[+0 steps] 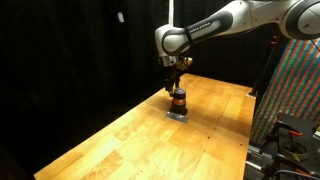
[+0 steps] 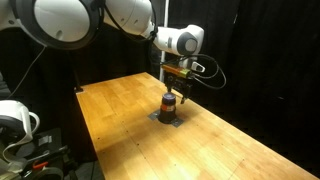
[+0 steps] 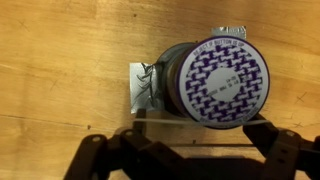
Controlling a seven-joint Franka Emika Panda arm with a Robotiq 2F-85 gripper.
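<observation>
A dark cylindrical container with an orange band stands upright on the wooden table; in exterior view 2 the same container shows a reddish band. From above, its round lid has a purple-and-white pattern with lettering. Silver tape shows beside its base. My gripper is open, its fingers far apart, and a thin greyish band spans the view between them. The lid lies mostly ahead of the fingers, toward the right one. Whether anything touches the container cannot be made out.
The wooden table is otherwise bare around the container. A black curtain hangs along the table's far side. Dark equipment stands off the table's right edge.
</observation>
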